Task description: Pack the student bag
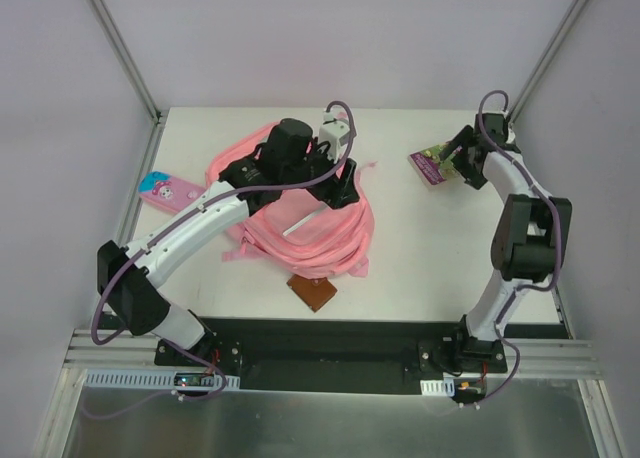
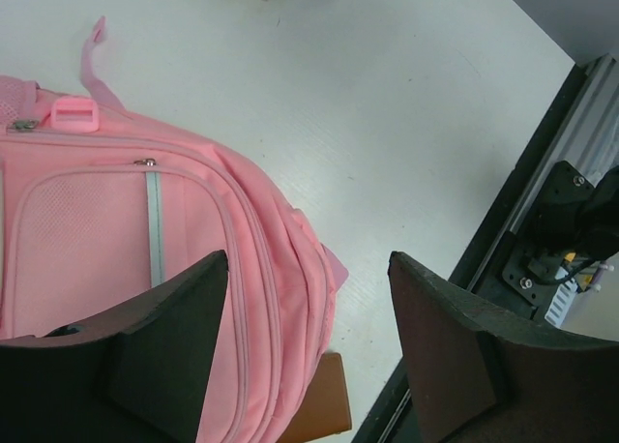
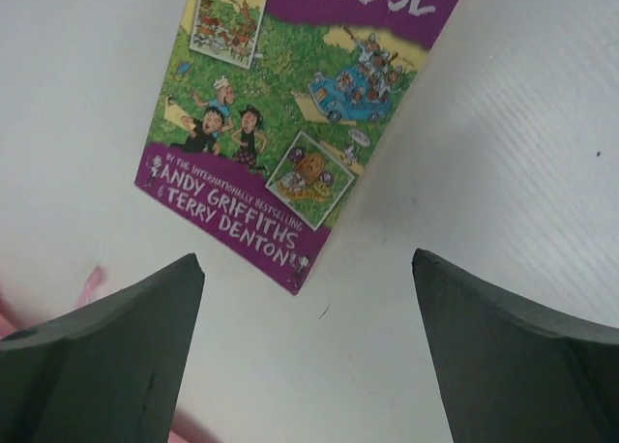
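The pink bag [image 1: 310, 238] lies on the left half of the table, its front pocket facing up. My left gripper hangs above the bag's right part, fingers apart and empty. A purple-and-green book [image 3: 280, 124] lies at the back right, with my open right gripper over it, nothing between its fingers. A pink case with a cartoon face [image 1: 165, 191] lies at the far left, and a brown flat item [image 1: 311, 291] at the bag's front edge.
Bare white tabletop [image 1: 425, 258] spans the middle right, in front of the book. A dark table edge runs along the front.
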